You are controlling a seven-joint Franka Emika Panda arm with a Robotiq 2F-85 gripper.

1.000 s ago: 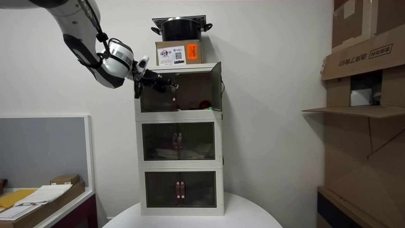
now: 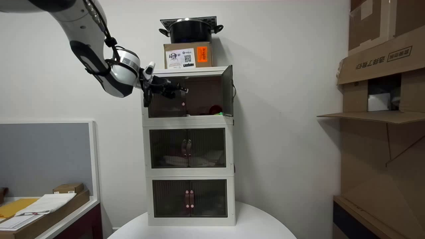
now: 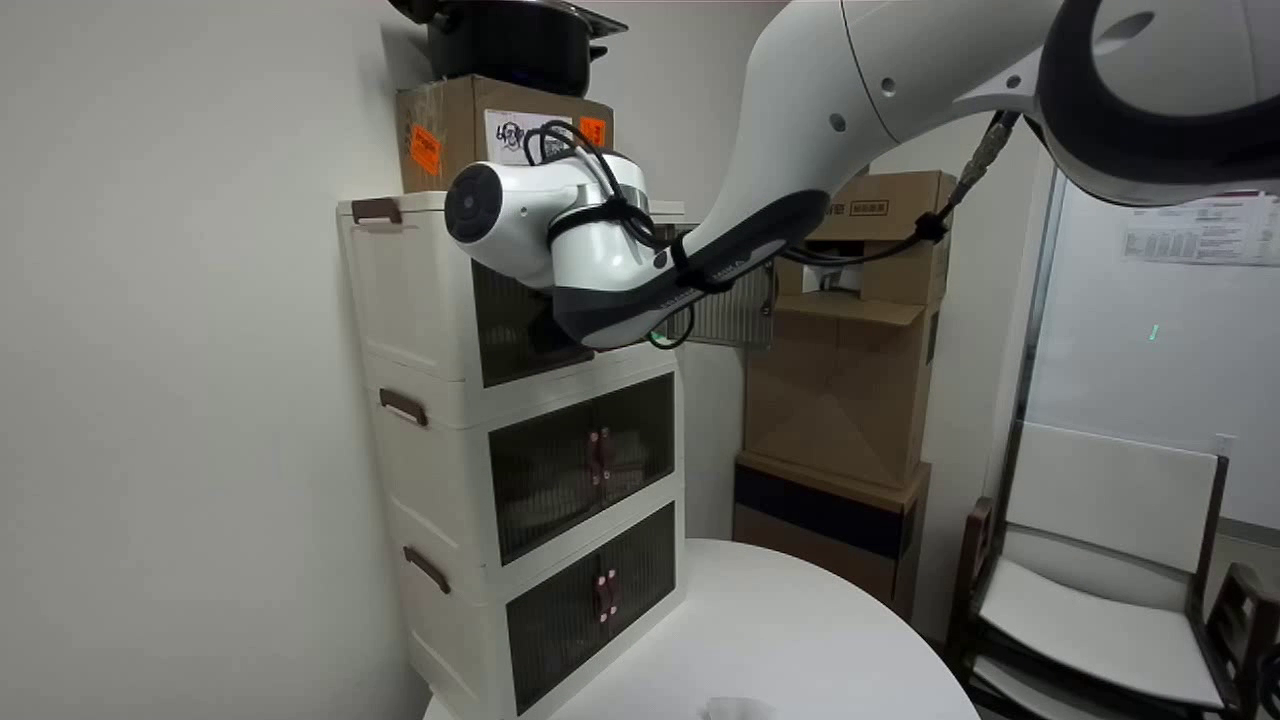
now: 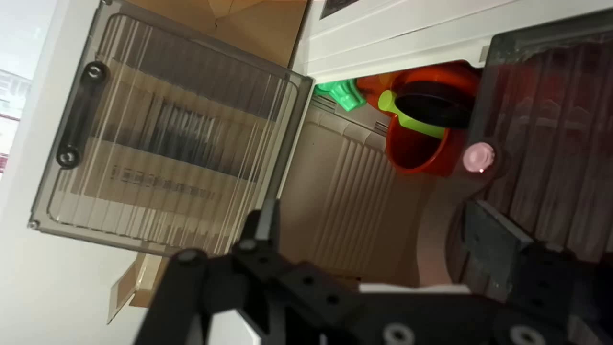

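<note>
The top compartment of the white cabinet (image 2: 189, 121) has its right door (image 4: 189, 132) swung wide open, while its left door (image 4: 560, 132) is closed. On that left door is a curved handle (image 4: 432, 244) with a pink screw cap (image 4: 478, 157). My gripper is open in front of the compartment. Its right finger (image 4: 494, 235) is close beside the handle, and its left finger (image 4: 267, 221) lies toward the open door's hinge side. Whether any finger touches the handle, I cannot tell. In exterior view 2 the arm hides the gripper.
Inside the compartment lie a red cup (image 4: 419, 146), a black round piece (image 4: 434, 103) and a green toy (image 4: 345, 94). Two lower compartments are closed. A cardboard box (image 2: 187, 55) with a black pot (image 2: 190, 31) stands on top. The round table (image 3: 792, 624) is mostly clear.
The arm's wrist has dropped slightly and shifted a little to the right. The gripper stays in front of the top compartment, and both its doors look unchanged.
</note>
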